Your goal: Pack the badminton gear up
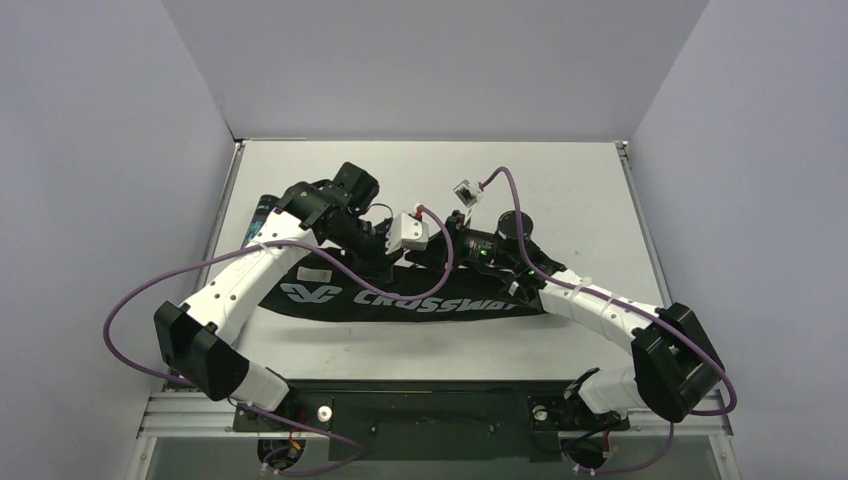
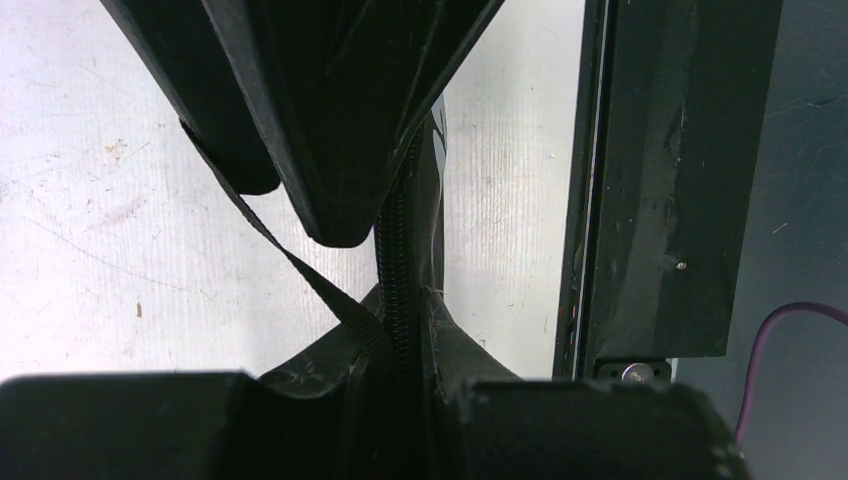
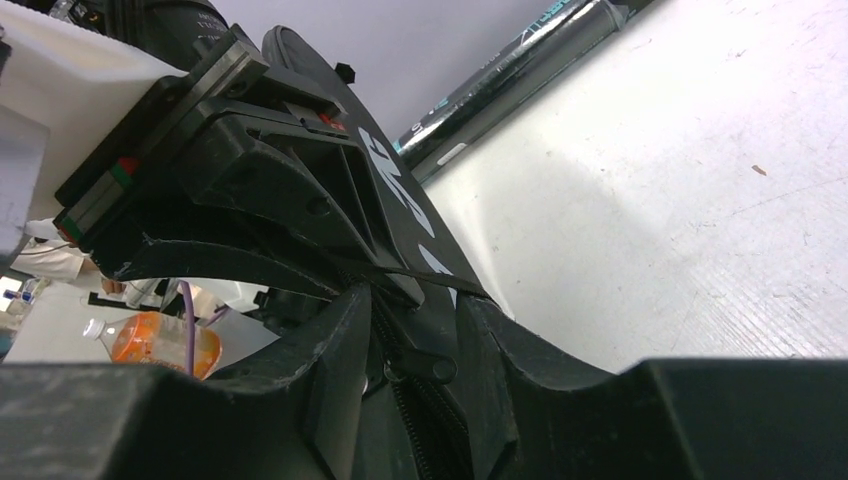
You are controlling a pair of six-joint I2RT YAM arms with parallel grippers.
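Observation:
A long black bag (image 1: 335, 308) lettered CROSSWAY lies across the table. Its zipper (image 2: 393, 235) runs up from my left gripper, which is shut on the black bag fabric and a thin strap (image 2: 300, 265) near the zipper. Facing it close by, my right gripper is part open astride the zipper line. A dark zipper pull (image 3: 420, 366) shows between its fingers. The thin strap stretches from the left gripper to the tip of one right finger. From above, both grippers hide parts of the bag's back edge.
A dark tube-like item with teal print (image 3: 520, 70) lies at the table's left, partly behind the left arm. The back and right of the white table (image 1: 560, 190) are clear. Purple cables loop over both arms.

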